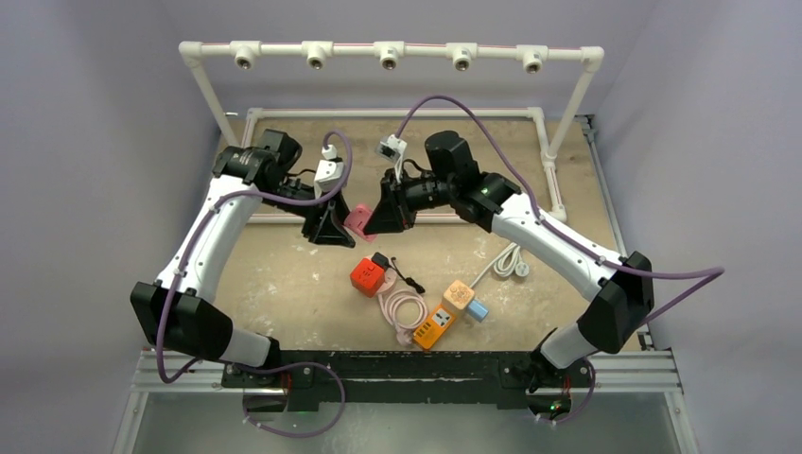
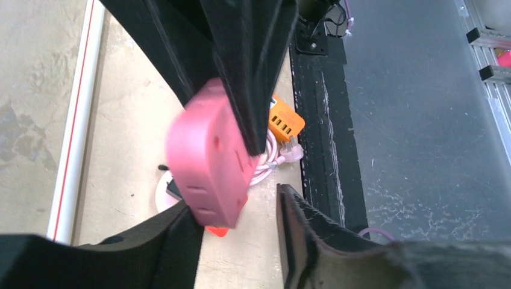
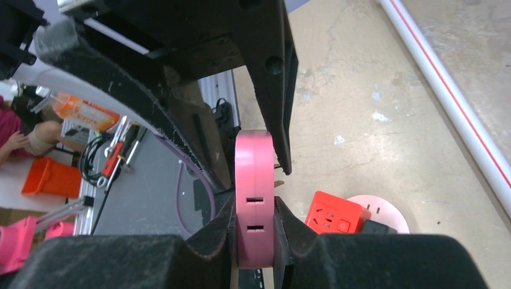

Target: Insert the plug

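Observation:
A pink socket block [image 1: 359, 220] is in the air between the two grippers. My right gripper [image 1: 374, 225] is shut on it; in the right wrist view the pink block [image 3: 255, 174] stands upright between its fingertips. My left gripper is open, its fingers around the near end of the pink block [image 2: 205, 156] or just short of it; the top view shows it at the block's left. No plug is seen in either gripper.
Below lie a red cube adapter [image 1: 367, 276], a black adapter [image 1: 380, 260], a coiled pink cable [image 1: 407, 307], an orange power strip [image 1: 430, 329], a beige cube [image 1: 459, 295] and a white cable coil [image 1: 511, 260]. A white pipe frame [image 1: 388, 49] spans the back.

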